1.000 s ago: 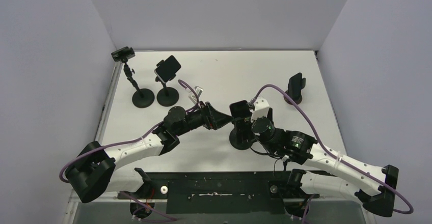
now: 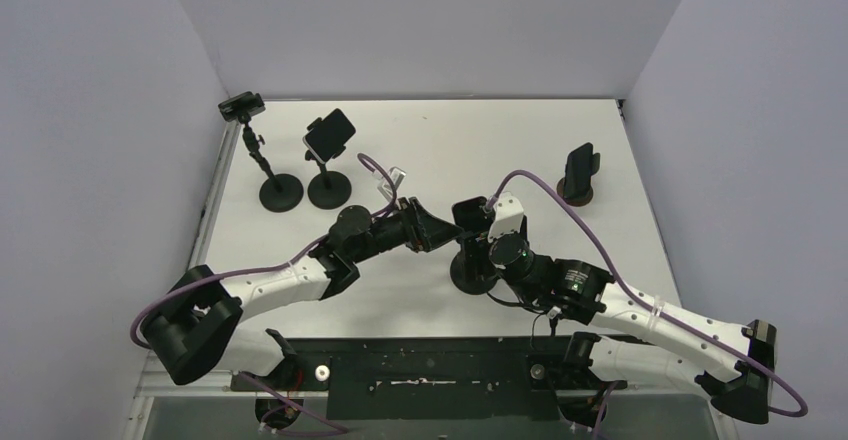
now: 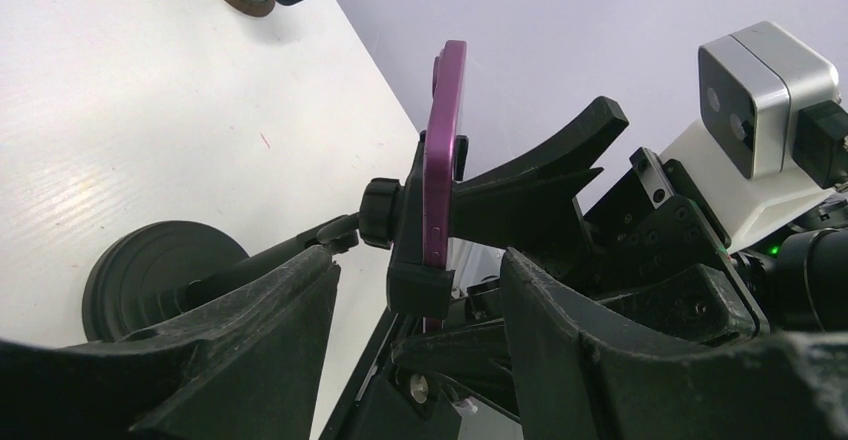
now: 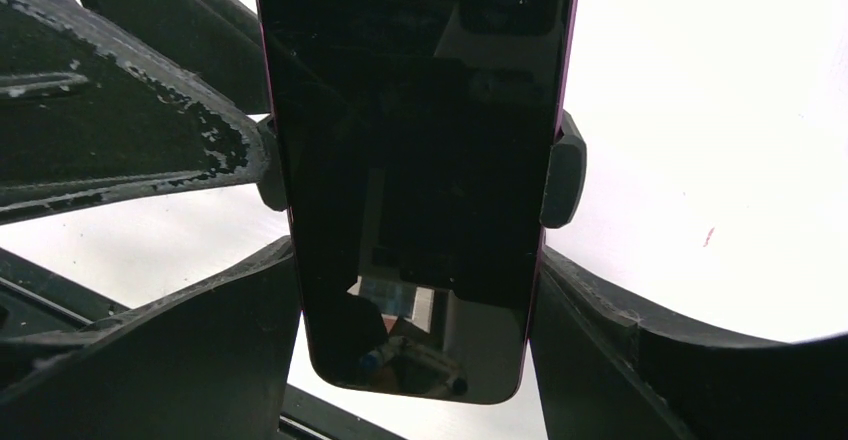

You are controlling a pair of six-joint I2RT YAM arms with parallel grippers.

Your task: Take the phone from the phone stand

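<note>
Seen edge-on in the left wrist view, the phone (image 3: pixel 440 150) has a purple frame and sits in the black clamp (image 3: pixel 420 290) of the stand. The stand's round base (image 3: pixel 165 270) rests on the table. My left gripper is open beside the clamp, its fingertips apart on either side of it in that view. In the right wrist view, the dark screen of the phone (image 4: pixel 420 160) lies between the fingers of my right gripper. Those fingers lie along its long edges; whether they press on it cannot be told. The clamp's side pad (image 4: pixel 565 170) is still at its edge.
Two other stands (image 2: pixel 281 193) (image 2: pixel 329 189) with devices occupy the back left of the table. Another holder (image 2: pixel 578 172) stands at the back right. Bare white tabletop (image 2: pixel 440 140) lies behind the arms.
My left arm has shifted slightly to the right, toward the stand. The right arm has moved a little left. The stand has stayed in place.
</note>
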